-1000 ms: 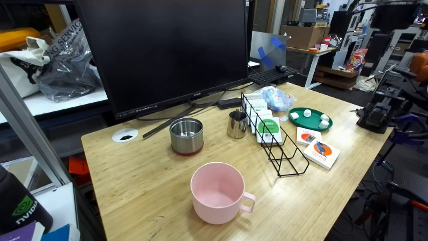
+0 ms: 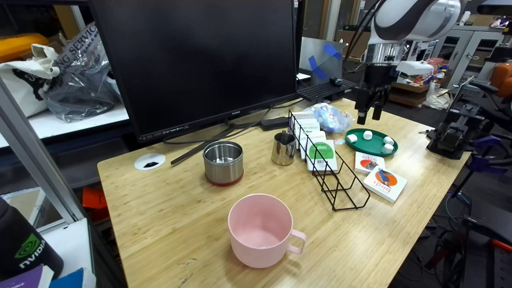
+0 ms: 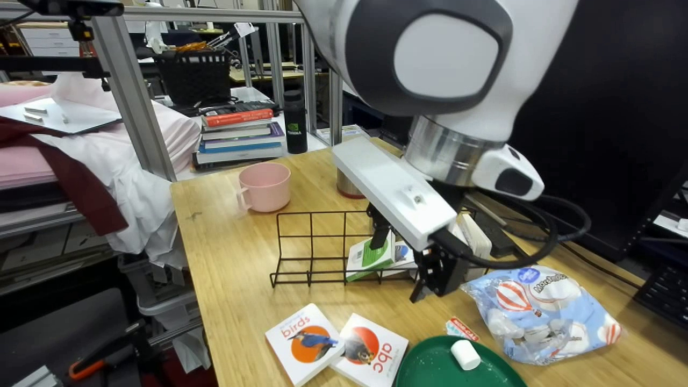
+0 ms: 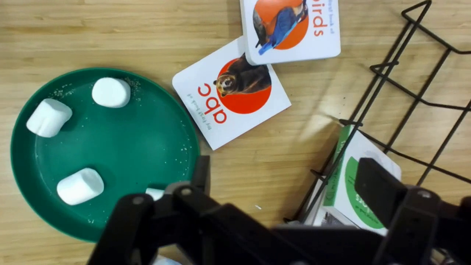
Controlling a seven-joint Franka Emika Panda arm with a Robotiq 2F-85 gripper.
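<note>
My gripper stands open above the table, nothing between its fingers. Beneath it in the wrist view, one finger (image 4: pixel 202 174) overlaps the rim of a green plate (image 4: pixel 119 152) and the other hangs over the black wire rack (image 4: pixel 435 165). Several white marshmallows (image 4: pixel 81 186) lie on the plate, one partly covered by the gripper. The "abc" book (image 4: pixel 238 128) lies flat on the table, a corner tucked under the "birds" book (image 4: pixel 324 44). Inside the rack stand several small books, the front one (image 4: pixel 349 185) with a green circle.
A pink mug (image 2: pixel 261 240), a steel bowl (image 2: pixel 223 163) and a small metal pitcher (image 2: pixel 283 149) stand beyond the rack. Beside the plate lies a marshmallow bag (image 3: pixel 542 309). The monitor (image 2: pixel 201 62) borders the back; the table's front left in exterior view 1 is clear.
The arm has come into exterior view 1 from the right, its gripper now hanging over the plate's end of the table. The objects on the table have not visibly moved.
</note>
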